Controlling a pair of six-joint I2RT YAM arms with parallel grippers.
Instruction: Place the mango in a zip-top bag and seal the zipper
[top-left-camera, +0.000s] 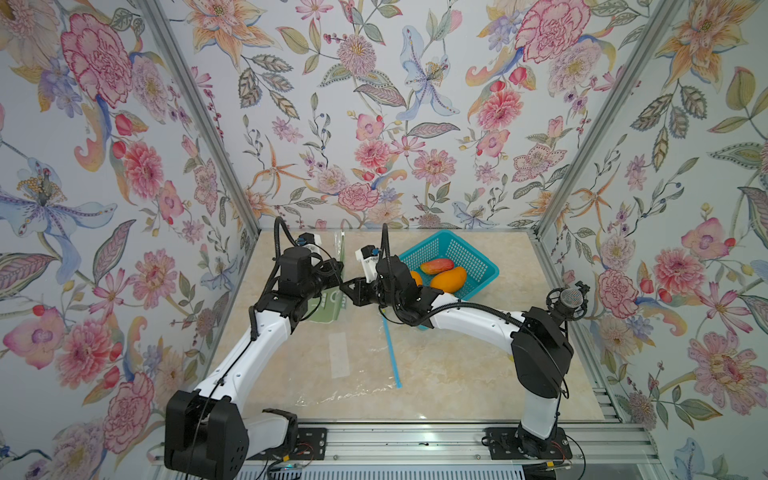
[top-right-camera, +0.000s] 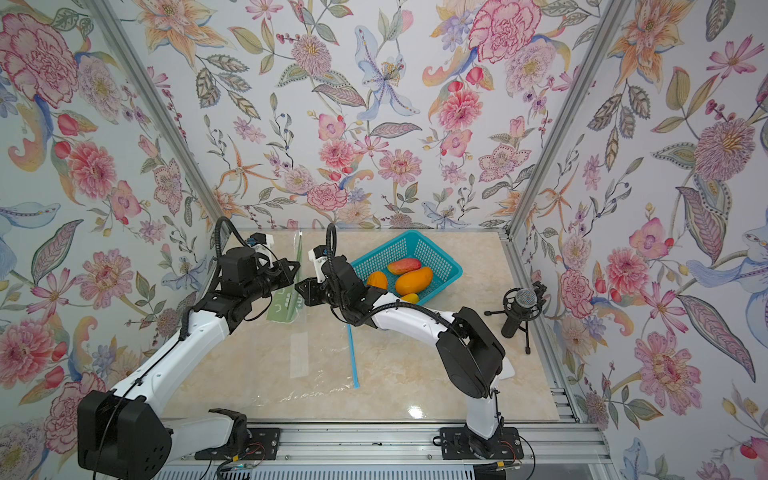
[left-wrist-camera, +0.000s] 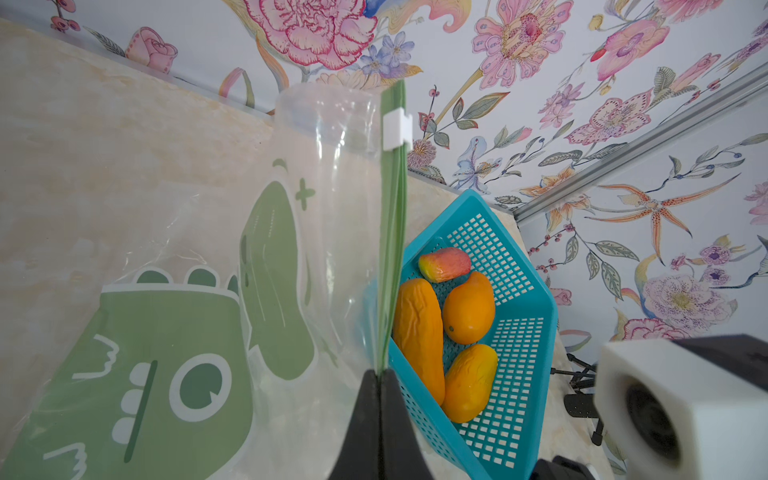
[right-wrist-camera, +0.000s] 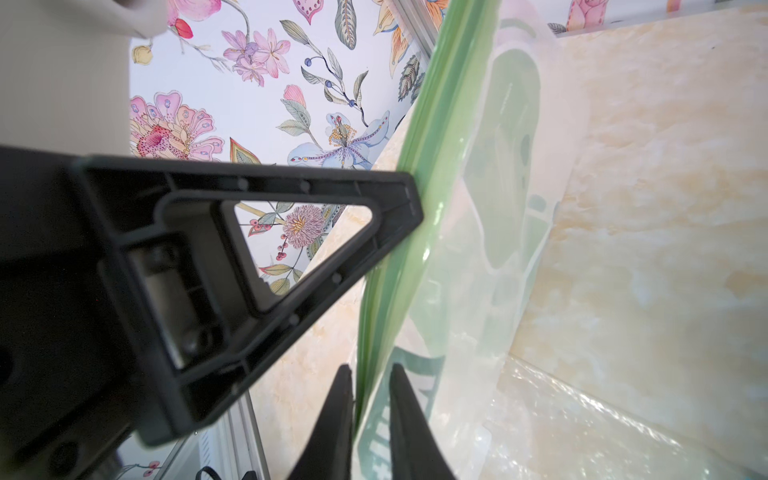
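The zip top bag, clear with green printing, lies on the table with its green zipper band lifted along one edge. My left gripper is shut on that band at the fingertips; the right wrist view shows a left fingertip against it. My right gripper is part open, nearer the front, with the band's lower end running between its fingers. Orange mangoes and a red-and-yellow one lie in the blue basket. No fruit shows inside the bag.
A blue strip and a pale strip lie on the table. Clear film covers part of the front. A small black tripod stands at the right. The front right table is mostly clear.
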